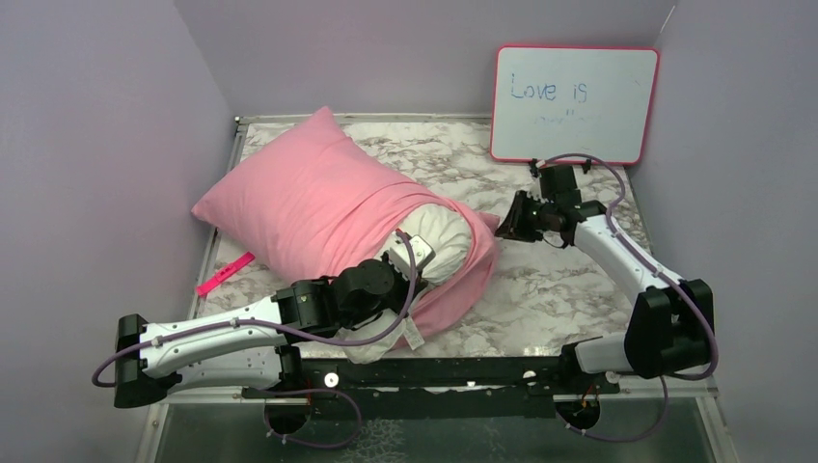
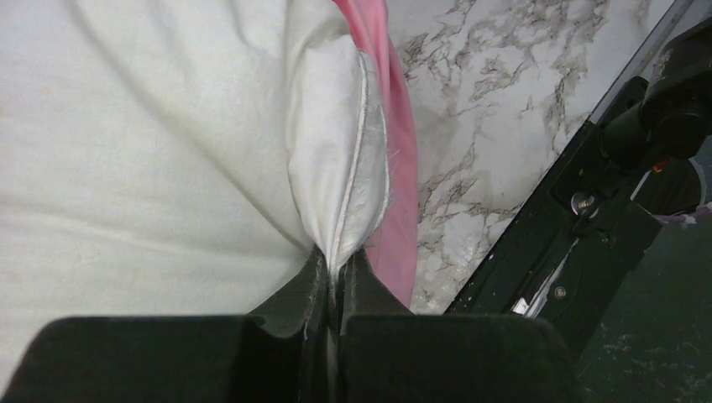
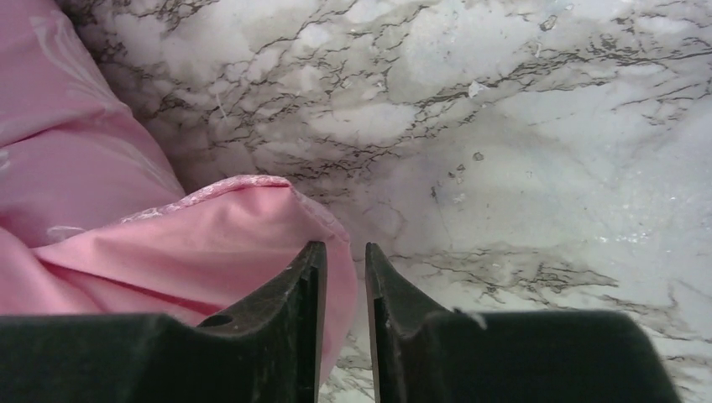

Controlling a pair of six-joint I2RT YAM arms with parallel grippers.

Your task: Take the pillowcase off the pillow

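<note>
The pink pillowcase (image 1: 318,198) covers most of the pillow, which lies slanted on the left half of the table. White pillow (image 1: 434,234) shows through the case's mouth on the right. In the left wrist view, my left gripper is shut on a gathered, seamed fold of the white pillow (image 2: 336,159). A free pink edge of the case hangs beside that fold. My right gripper is part open at the pillowcase's raised hem corner (image 3: 281,197); pink cloth shows behind the gap, not clamped.
Marble tabletop (image 1: 569,299) is bare to the right of the pillow. A whiteboard (image 1: 574,106) stands at the back right. A bright pink strip (image 1: 226,274) lies at the left edge, and a dark rail (image 1: 453,371) runs along the front.
</note>
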